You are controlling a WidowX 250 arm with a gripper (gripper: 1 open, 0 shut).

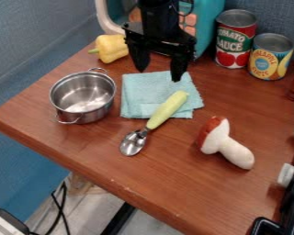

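The black gripper hangs over the back of the table, its two fingers apart, above the folded light-blue cloth. On the cloth's front part rests a spoon with a pale yellow handle, its metal bowl on the wood. A steel pot stands to the left. A white and red mushroom-like object lies at the right.
Behind are a yellow plush-like item, a teal toy microwave, a tomato can and a yellow-labelled can. A dark appliance is at the right edge. The front-left tabletop is clear.
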